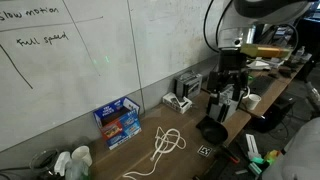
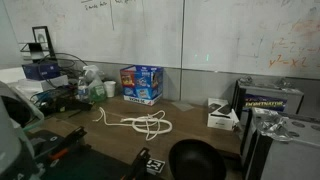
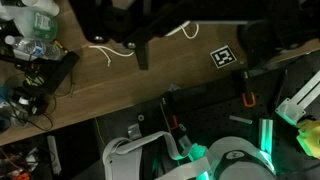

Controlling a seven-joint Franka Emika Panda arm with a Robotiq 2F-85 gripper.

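Note:
In exterior view 1 my gripper [image 1: 226, 100] hangs open at the right, above the table near the black pan [image 1: 212, 130]. Nothing shows between its fingers. Dark, blurred fingers [image 3: 140, 50] reach down from the top of the wrist view. A white cord [image 2: 150, 122] lies in loose loops on the wooden table, left of the pan. Behind the cord stands a blue box [image 2: 141, 84] with a red and white front, close to the whiteboard. Beside the pan lies a small black-and-white printed marker [image 3: 222, 56].
Bottles [image 2: 98, 92] and bags crowd the table's left end. Metal toaster-like boxes [image 2: 268, 98] and a white box [image 2: 222, 114] stand at the right. Open tabletop [image 2: 110, 140] lies in front of the cord. Cables and tools clutter the dark area [image 3: 140, 115] below the table edge.

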